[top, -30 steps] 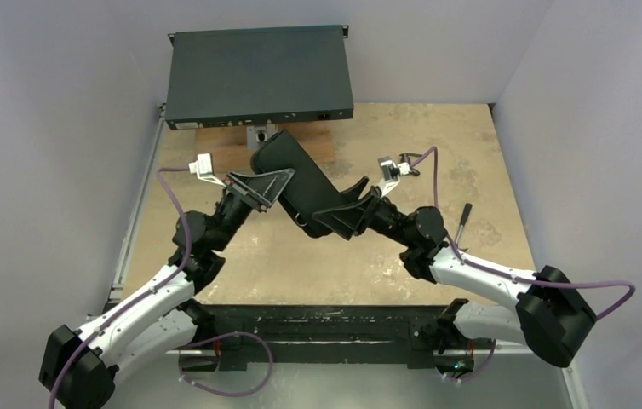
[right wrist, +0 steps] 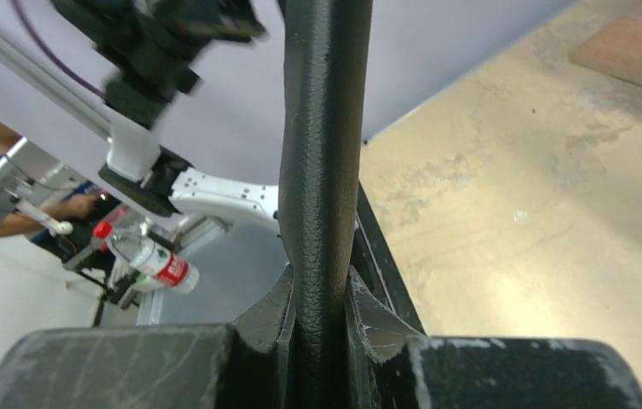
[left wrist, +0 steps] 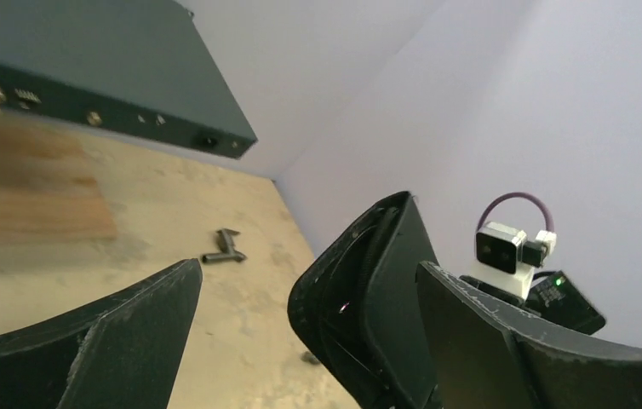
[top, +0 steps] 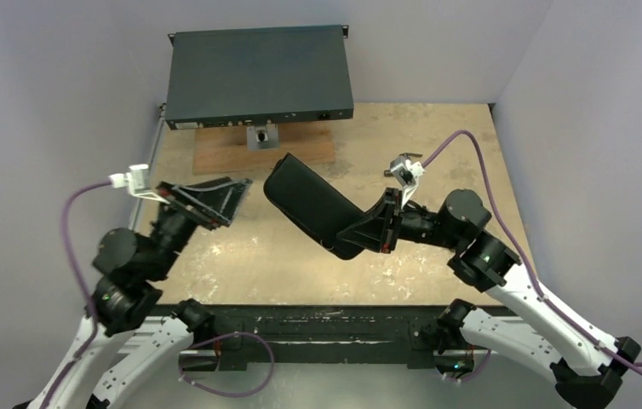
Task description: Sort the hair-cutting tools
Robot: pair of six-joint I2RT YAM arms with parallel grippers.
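Note:
A long black case (top: 309, 204) (left wrist: 356, 298) (right wrist: 322, 145) is held in the air over the middle of the table by my right gripper (top: 360, 237), shut on one end of it. My left gripper (top: 228, 206) stands open at the left, apart from the case, with the case showing beyond its fingers in the left wrist view. A small metal tool (left wrist: 224, 254) lies on the back right of the table, partly hidden in the top view by the right gripper's camera mount.
A dark equipment box (top: 258, 72) on a stand over a wooden board (top: 309, 149) fills the back left. White walls surround the table (top: 207, 273), whose front middle is clear. A bottle (right wrist: 143, 256) and part of a person show outside in the right wrist view.
My left gripper has backed away leftward from the case and let it go. My right gripper, with the case, has moved slightly right and toward the front.

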